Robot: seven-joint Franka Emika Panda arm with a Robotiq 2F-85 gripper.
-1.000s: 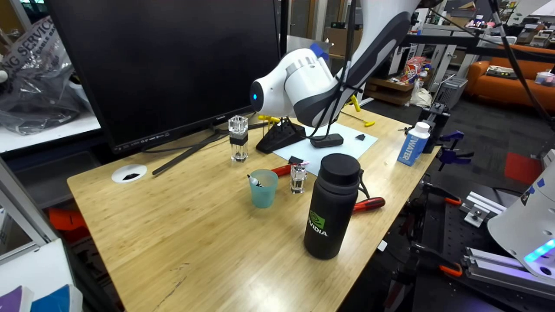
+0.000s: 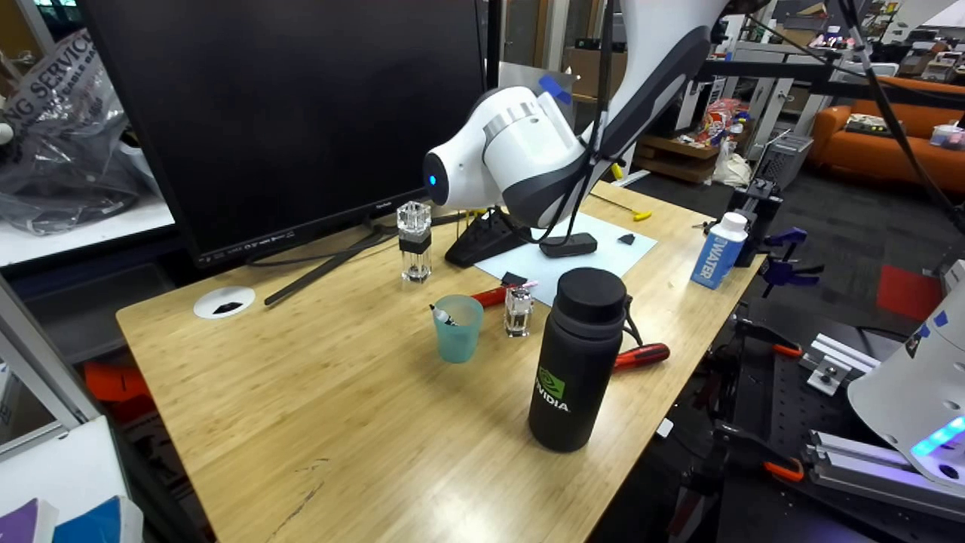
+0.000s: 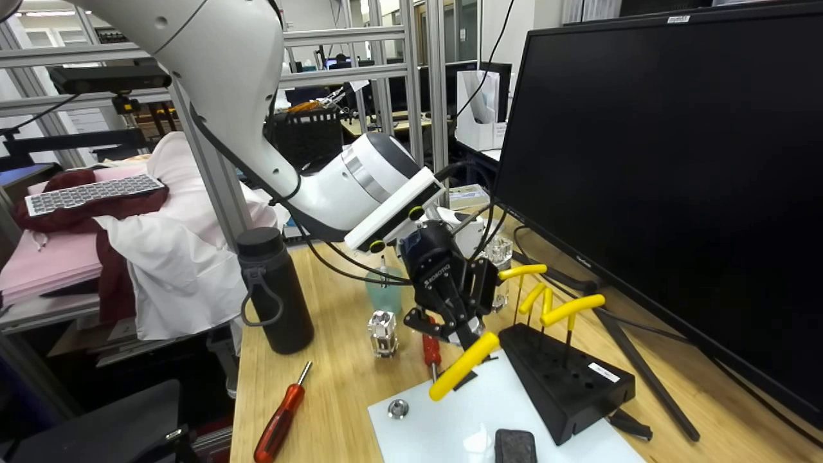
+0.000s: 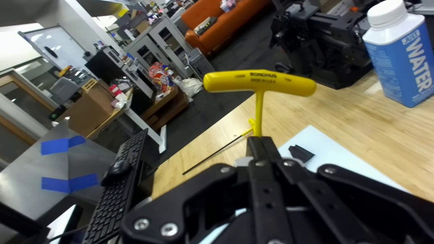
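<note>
My gripper is shut on the thin shaft of a yellow T-handle hex key (image 4: 260, 82), whose crossbar stands out beyond the fingertips. In exterior view 2, the held key's handle (image 3: 464, 366) shows just past the gripper (image 3: 470, 336), above the white sheet (image 3: 463, 417). Beside it is the black hex key stand (image 3: 567, 386), with several more yellow handles (image 3: 572, 310) upright in it. The arm hides my fingers in exterior view 1. Another yellow hex key (image 4: 221, 149) lies on the table in the wrist view.
A black bottle (image 2: 579, 362), a teal cup (image 2: 458, 330) with a marker, clear blocks (image 2: 415, 241) and red screwdrivers (image 2: 642, 356) stand or lie around the table. The monitor (image 2: 298, 118) rises close behind the stand. A water carton (image 2: 720, 250) is near the edge. The table's left front is bare.
In exterior view 1 the arm's wrist has shifted left and slightly down, covering more of the yellow handles at the stand. The tabletop objects look unmoved.
</note>
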